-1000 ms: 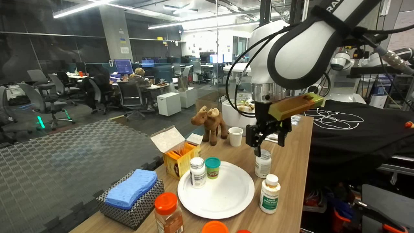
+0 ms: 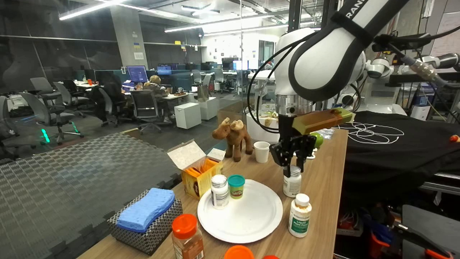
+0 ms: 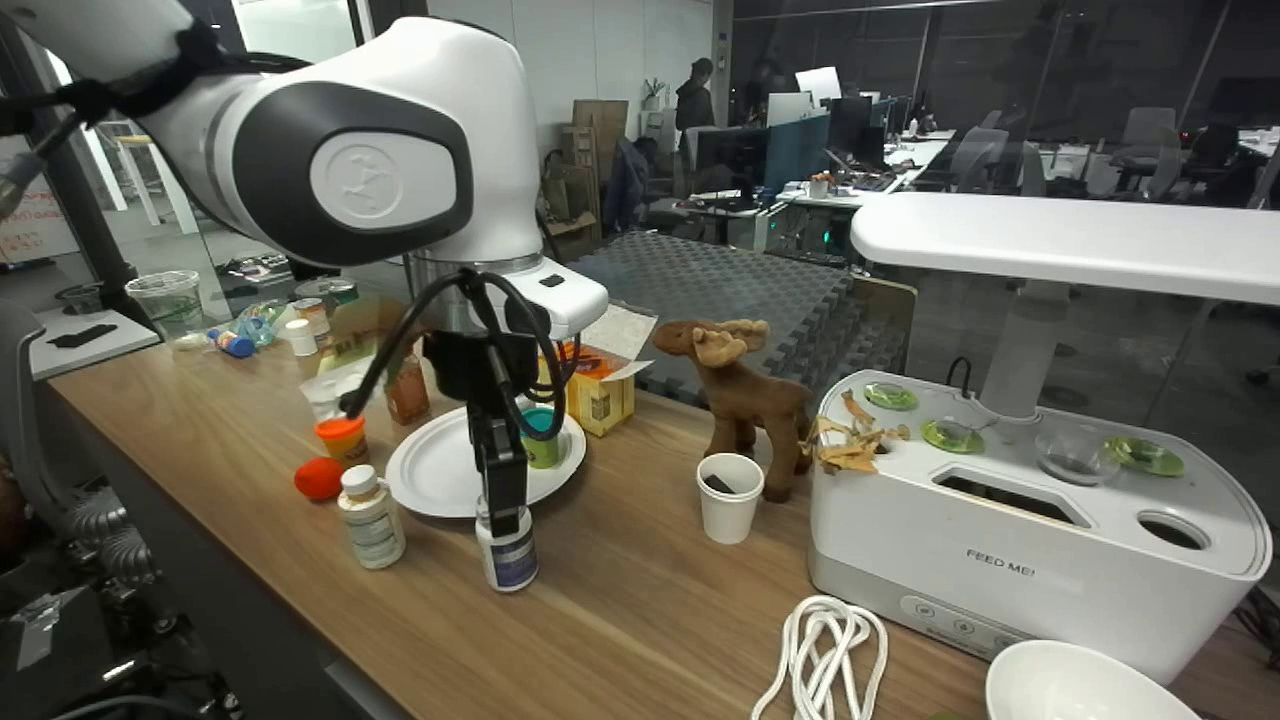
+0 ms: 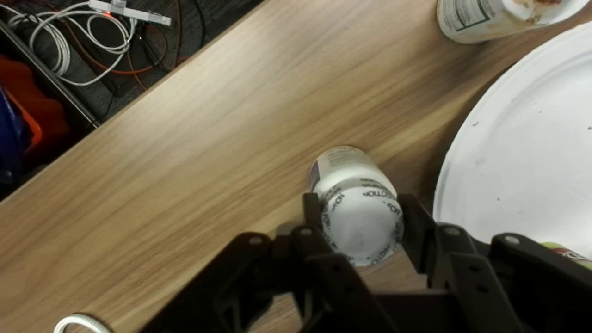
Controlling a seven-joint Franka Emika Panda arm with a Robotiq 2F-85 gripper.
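A small white bottle [image 2: 292, 185] stands upright on the table just beside the white plate [image 2: 248, 220]. My gripper is shut on its capped top, one finger on each side of the lid. In exterior view 2 the black fingers hide part of that white bottle [image 3: 510, 558], whose base appears to rest on the wood. On the plate stand another white bottle [image 2: 219, 194] and a Play-Doh tub [image 2: 235, 187] with a teal lid.
A plant food bottle [image 2: 300, 218] stands close to the plate's near right side. A paper cup [image 3: 728, 504], a toy moose [image 3: 756, 396] and a yellow box [image 2: 202, 175] are behind. The wood is bare toward the white cord [image 3: 828, 660].
My gripper has come down and slightly left onto the small white bottle. Its fingers were apart above the lid and have drawn together on it. The bottle has not visibly moved.
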